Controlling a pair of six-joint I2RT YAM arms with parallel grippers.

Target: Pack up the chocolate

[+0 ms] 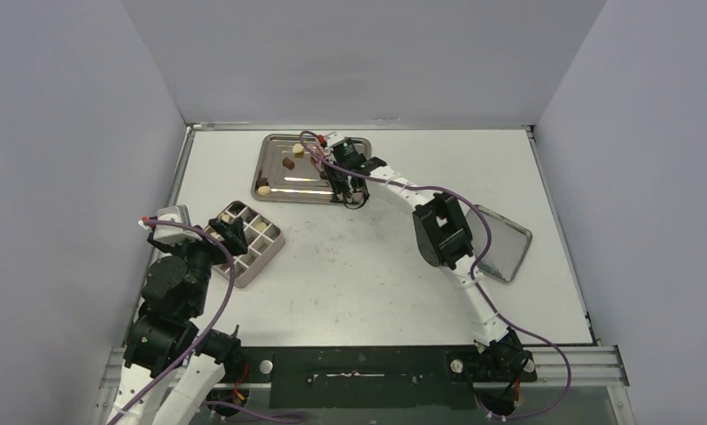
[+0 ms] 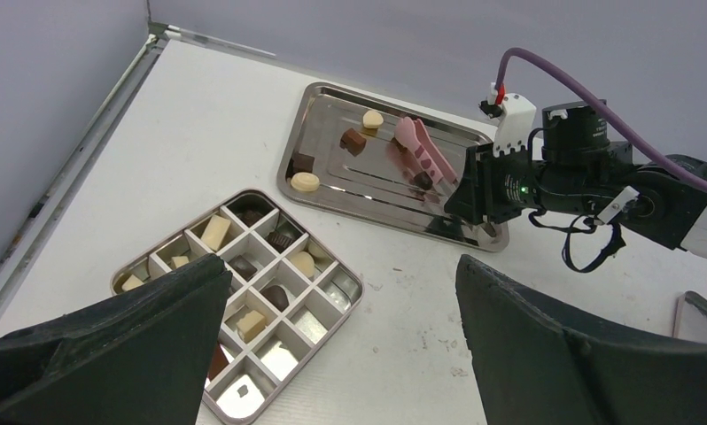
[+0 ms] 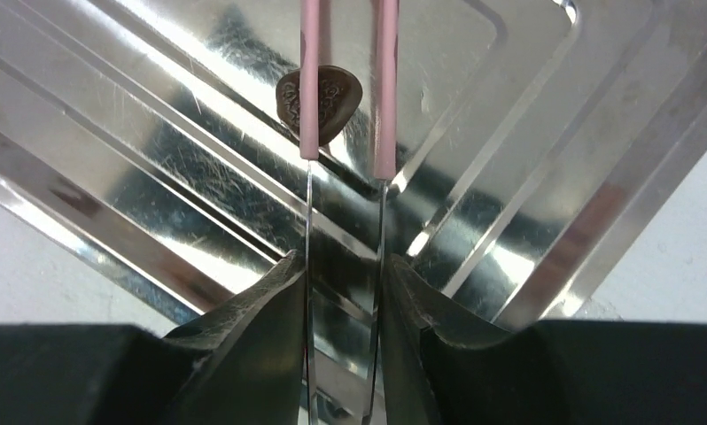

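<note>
A steel tray (image 1: 279,186) at the back holds several dark and cream chocolates. My right gripper, with pink-tipped tongs, is part open over it; a dark embossed chocolate (image 3: 332,115) lies beneath the left tong tip, and I cannot tell whether they touch. The compartment box (image 2: 279,354) at left holds chocolates in many cells, with some cells empty. My left gripper stands open near that box, with nothing between its fingers.
An empty grey tray (image 1: 501,243) lies at the right. The middle front of the white table (image 1: 350,283) is clear. Walls border the sides and back.
</note>
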